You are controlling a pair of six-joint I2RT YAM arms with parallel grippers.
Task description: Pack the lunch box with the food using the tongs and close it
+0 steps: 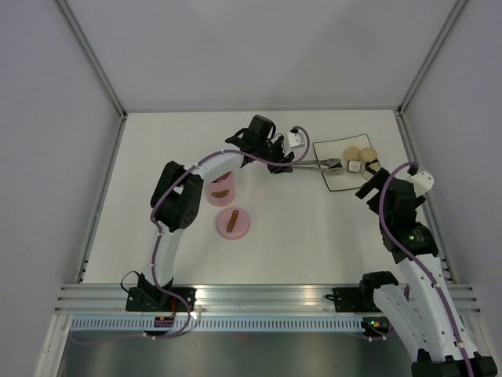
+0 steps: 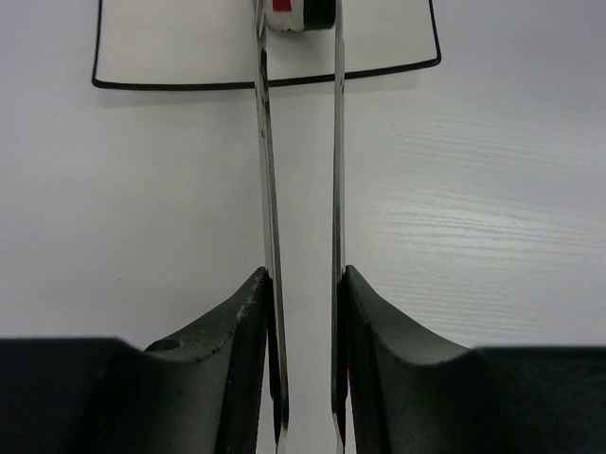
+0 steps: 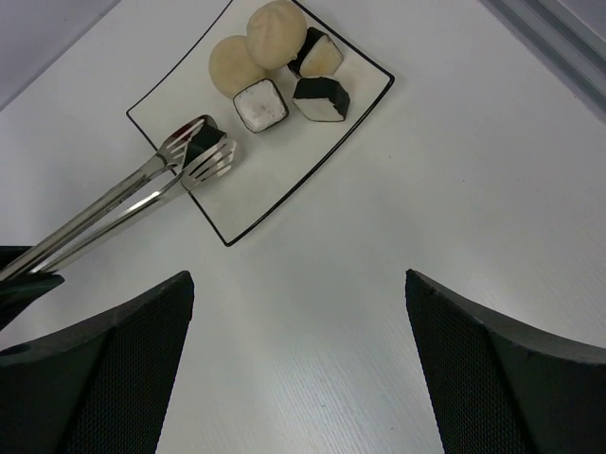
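My left gripper (image 1: pixel 282 157) is shut on metal tongs (image 2: pixel 270 189), whose fork ends lie over the left part of a white board (image 3: pixel 265 180) with a black border. Between those ends is a dark piece of food (image 3: pixel 204 140), like nori-wrapped rice. Round buns (image 3: pixel 275 33) and several rice pieces (image 3: pixel 322 99) sit further along the board. A pink container (image 1: pixel 220 196) with a brown mark stands beneath the left arm; a pink plate (image 1: pixel 243 224) holds a brown oblong item. My right gripper stands open, empty, right of the board.
The front middle of the white table (image 1: pixel 306 236) is clear. Walls and metal rails (image 1: pixel 416 133) bound it at the back and sides, with the right arm close to the right rail.
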